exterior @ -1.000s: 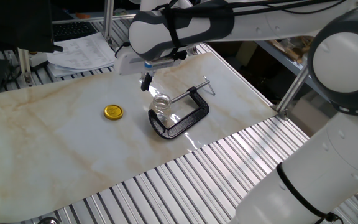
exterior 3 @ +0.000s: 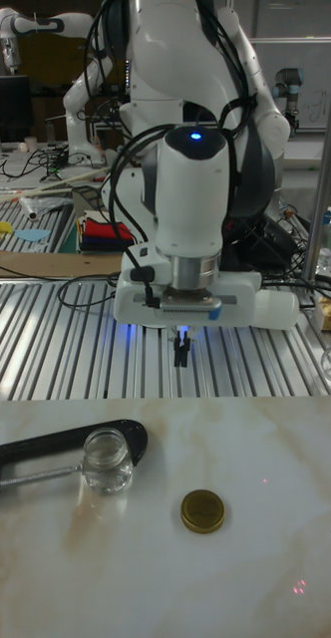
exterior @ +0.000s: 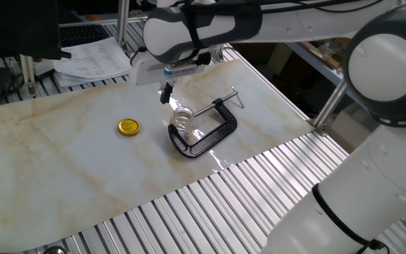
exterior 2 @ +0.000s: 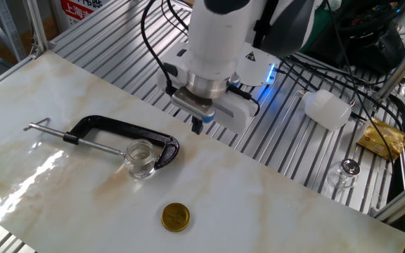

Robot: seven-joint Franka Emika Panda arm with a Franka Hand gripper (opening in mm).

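Note:
My gripper (exterior 3: 182,352) hangs above the slatted deck behind the marble sheet's edge, its short black fingers pointing down and close together. It looks shut, and nothing shows between the fingers. In exterior view 2 the gripper (exterior 2: 197,127) is apart from everything on the sheet. A clear glass jar (exterior 2: 140,159) without a lid stands upright, held between the screw and frame of a black C-clamp (exterior 2: 136,129) lying flat. A round gold lid (exterior 2: 175,217) lies alone on the sheet, apart from the jar; exterior view 1 also shows this lid (exterior: 128,127).
The marble-patterned sheet (exterior: 55,169) is mostly bare around the lid. On the slatted deck are a white rounded object (exterior 2: 327,110), a small glass jar with a silver top (exterior 2: 346,171) and a gold packet (exterior 2: 382,140). Papers (exterior: 94,62) lie at the far edge.
The arm's upper links have shifted very slightly, while the gripper stays almost in place. Jar, clamp and lid have not moved.

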